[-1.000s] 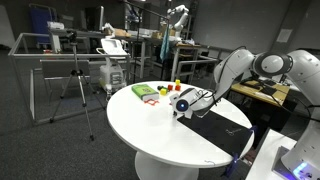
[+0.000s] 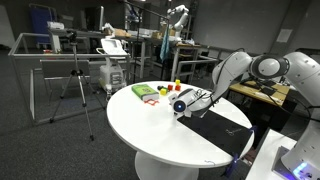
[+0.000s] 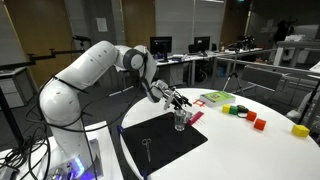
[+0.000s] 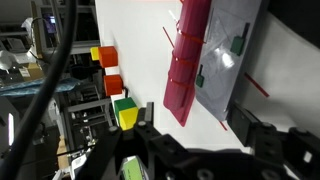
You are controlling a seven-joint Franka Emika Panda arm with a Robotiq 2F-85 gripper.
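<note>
My gripper (image 3: 182, 104) is low over the white round table, right at a small silvery, cup-like thing (image 3: 180, 120) by the far edge of the black mat. In exterior view 1 the gripper (image 2: 183, 103) shows small against the tabletop. Dark fingers fill the lower right of the wrist view; how far apart they stand is unclear, as is whether anything lies between them. Close to them are a grey, partly see-through piece (image 4: 220, 62) with dark green marks and a long red segmented piece (image 4: 184, 62).
A black mat (image 3: 165, 140) covers part of the white table (image 3: 240, 150). Beyond the gripper lie a green book (image 2: 145, 91) and several coloured blocks, among them a red block (image 3: 260, 125) and a yellow block (image 3: 300, 131). The table's near left side in exterior view 1 is clear.
</note>
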